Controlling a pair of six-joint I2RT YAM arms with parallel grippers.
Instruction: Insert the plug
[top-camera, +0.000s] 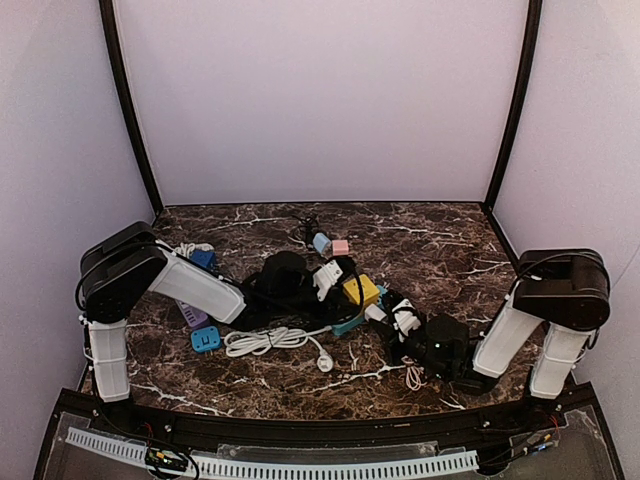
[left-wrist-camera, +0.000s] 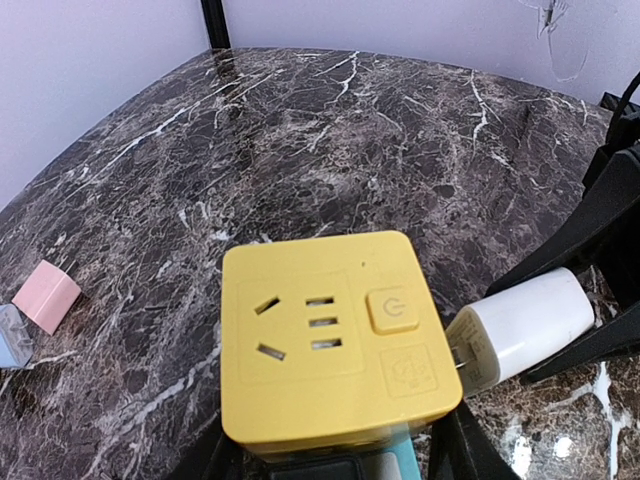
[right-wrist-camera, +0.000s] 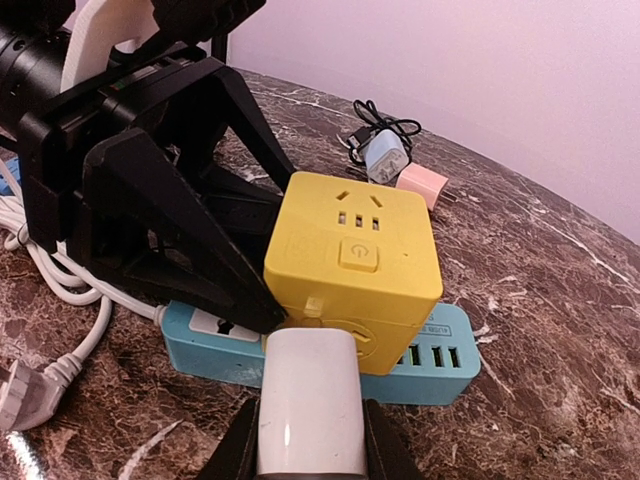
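Note:
The yellow cube socket (top-camera: 361, 289) (left-wrist-camera: 335, 340) (right-wrist-camera: 352, 250) sits over a light blue power strip (right-wrist-camera: 430, 385) (top-camera: 347, 325), between the fingers of my left gripper (top-camera: 342, 293), whose grip is partly hidden. My right gripper (top-camera: 385, 322) is shut on a white plug (left-wrist-camera: 530, 325) (right-wrist-camera: 310, 400), held at the cube's side face facing it. In the left wrist view a bit of metal prong shows between plug and cube; whether it is inside a socket I cannot tell.
A pink adapter (right-wrist-camera: 420, 182) and a pale blue adapter (right-wrist-camera: 385, 158) lie behind. White coiled cable (top-camera: 270, 340), a purple strip (top-camera: 190, 313) and a blue piece (top-camera: 205, 339) are at the left. The back right of the table is clear.

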